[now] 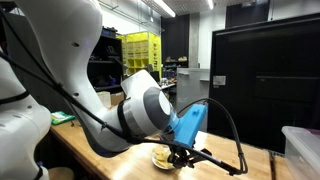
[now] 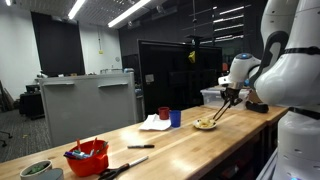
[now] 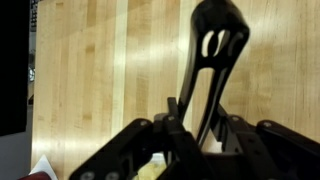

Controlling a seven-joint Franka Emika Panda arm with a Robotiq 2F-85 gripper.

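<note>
A long black utensil with a slotted head point(image 3: 215, 45) reaches away from my gripper in the wrist view. Two narrow dark shafts lead from that head back between the fingers, and my gripper is shut on them. From the side, the gripper point(image 2: 226, 93) hangs above the right part of the table, with thin dark shafts slanting down towards a plate point(image 2: 205, 125) of yellowish food. The first exterior view shows the plate's food point(image 1: 161, 156) partly behind the arm. Whether the utensil touches the plate, I cannot tell.
A red mug point(image 2: 164, 113), a blue cup point(image 2: 175, 119) and a white cloth point(image 2: 154, 123) lie beyond the plate. At the near left stand a red container point(image 2: 87, 158) and a bowl point(image 2: 37, 168). Dark-handled tools point(image 2: 124, 168) rest nearby. The middle of the table is mostly clear.
</note>
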